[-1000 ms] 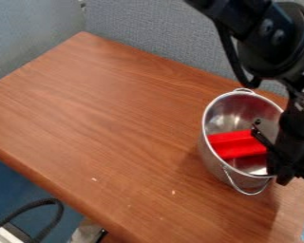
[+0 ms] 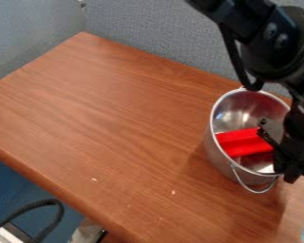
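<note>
A steel pot (image 2: 224, 119) with wire handles stands near the right edge of the wooden table, with red objects (image 2: 243, 142) lying inside it. The black gripper (image 2: 281, 161) is low at the pot's right side, against or just over its rim. Its fingers look close together; whether anything is between them is hard to see.
The table (image 2: 104, 114) is bare to the left of the pot. A grey padded wall (image 2: 142, 28) runs behind it. A black cable (image 2: 41, 209) lies beyond the front left edge.
The gripper has shifted slightly right over the last second, and the pot appears to have moved slightly right with it.
</note>
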